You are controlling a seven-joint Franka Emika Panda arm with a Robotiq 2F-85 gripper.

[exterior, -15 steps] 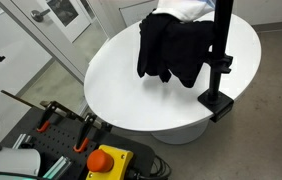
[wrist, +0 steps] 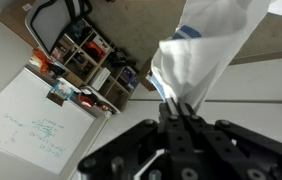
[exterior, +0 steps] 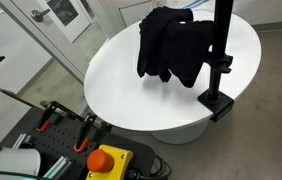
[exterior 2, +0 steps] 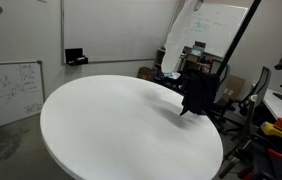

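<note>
A white cloth with a blue band (wrist: 196,55) runs out from the tips of my gripper in the wrist view. The fingers look shut on its edge, though the tips are small and dark. In exterior view 2 the same white cloth (exterior 2: 181,38) hangs above the far right of the table, its upper end out of frame. A black cloth (exterior: 171,45) lies crumpled on the round white table (exterior: 116,85); exterior view 2 shows this black cloth (exterior 2: 201,90) near the right edge. Neither exterior view shows the gripper itself.
A black upright post (exterior: 219,60) stands at the table's edge. An emergency-stop button (exterior: 100,160) on a yellow box sits near the robot's base. Much of the tabletop (exterior 2: 121,120) is bare.
In exterior view 1, the white cloth behind the black one has risen out of the frame top, leaving only a thin pale, bluish bit there. The black cloth stays put.
</note>
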